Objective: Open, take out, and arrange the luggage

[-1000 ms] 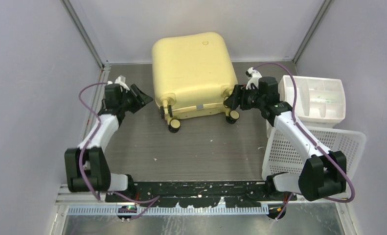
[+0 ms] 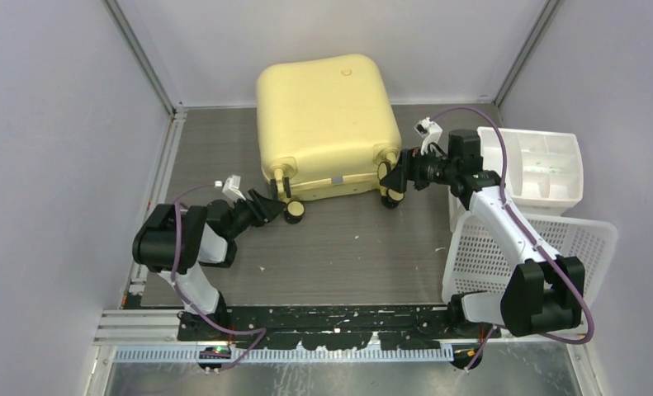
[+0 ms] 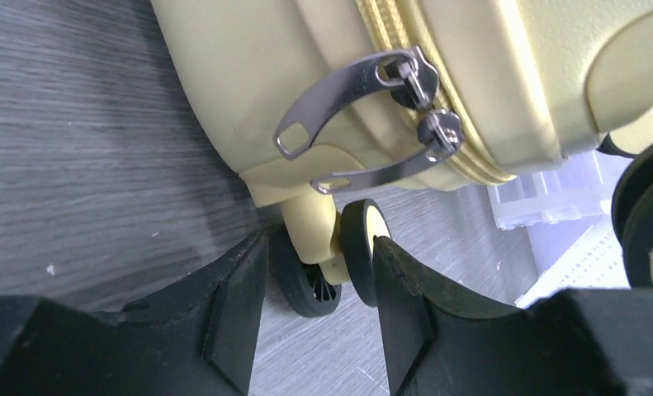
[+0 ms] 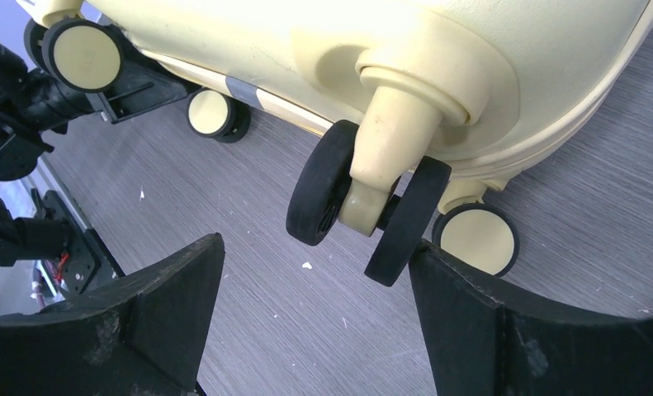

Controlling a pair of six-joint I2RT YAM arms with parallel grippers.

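Observation:
A pale yellow suitcase [image 2: 323,115] lies on the grey floor, its wheels toward the front. My left gripper is part open around a front-left caster [image 3: 314,223], its fingertips beside the black wheels; the zipper pulls [image 3: 331,99] are just above. My right gripper is part open at a front-right caster [image 4: 389,157], the right finger close to or touching a black wheel. In the top view both grippers are at the suitcase's front corners.
A white divided box [image 2: 537,144] and a white perforated basket [image 2: 488,256] stand at the right. The floor [image 2: 339,256] in front of the suitcase is clear, with walls on the left, back and right.
My left arm has swung down and toward the suitcase's front-left wheel. The right gripper has shifted slightly at the front-right wheel. The suitcase looks unmoved.

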